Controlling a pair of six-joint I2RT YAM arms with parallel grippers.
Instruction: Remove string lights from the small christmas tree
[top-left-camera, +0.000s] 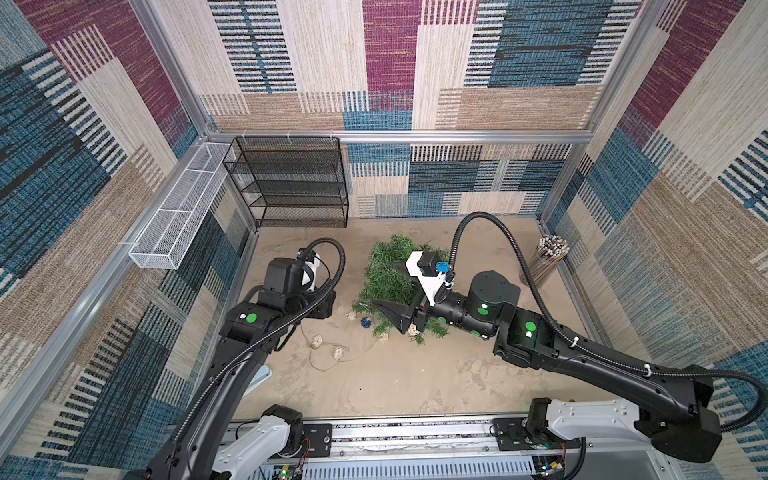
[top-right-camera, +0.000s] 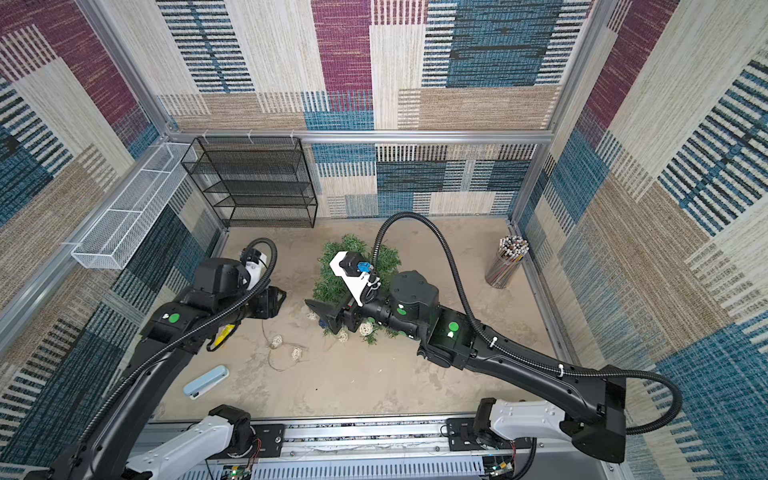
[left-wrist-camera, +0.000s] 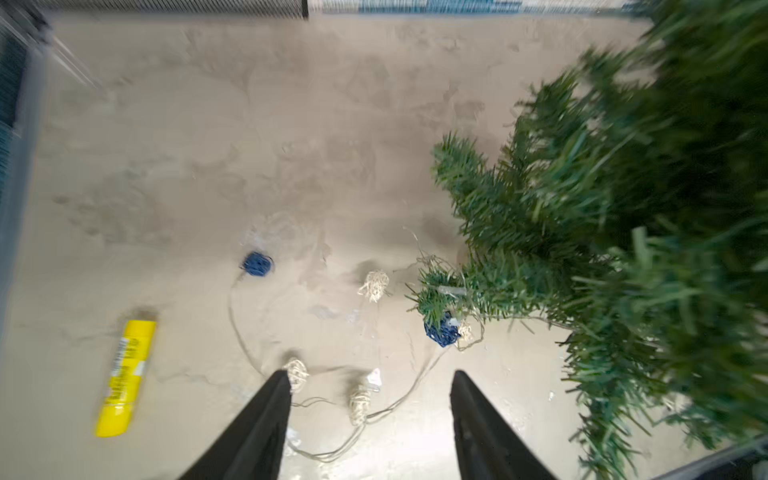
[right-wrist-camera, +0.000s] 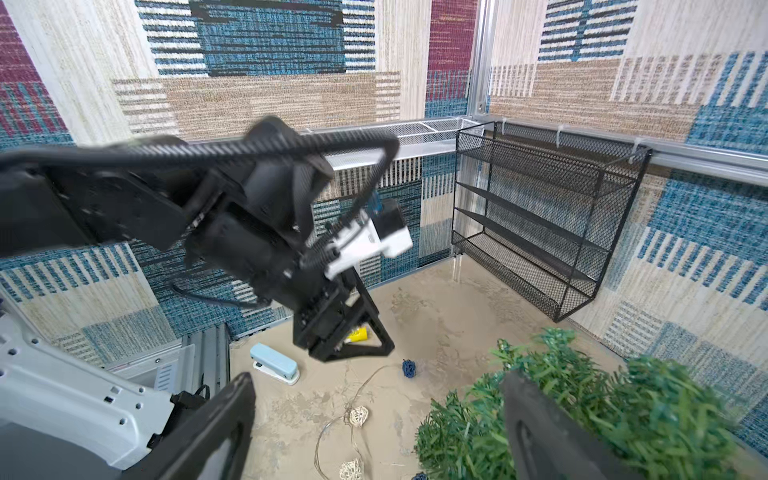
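Observation:
The small green tree (left-wrist-camera: 608, 208) lies on the table. A string of lights with white and blue balls (left-wrist-camera: 360, 404) trails over the bare surface left of it, one end reaching under the lower branches beside a blue ball (left-wrist-camera: 440, 328). My left gripper is left of the tree, above the string, fingers apart with nothing seen held. My right gripper is over the tree, its fingers open in the right wrist view; what is directly beneath it is hidden in the top views.
A yellow tube (left-wrist-camera: 125, 376) and pale blue stapler (top-right-camera: 205, 381) lie at left. Behind are a black mesh rack (top-right-camera: 248, 184) and white wire basket (top-right-camera: 128, 216). A pencil holder (top-right-camera: 502, 268) stands right. The front middle is clear.

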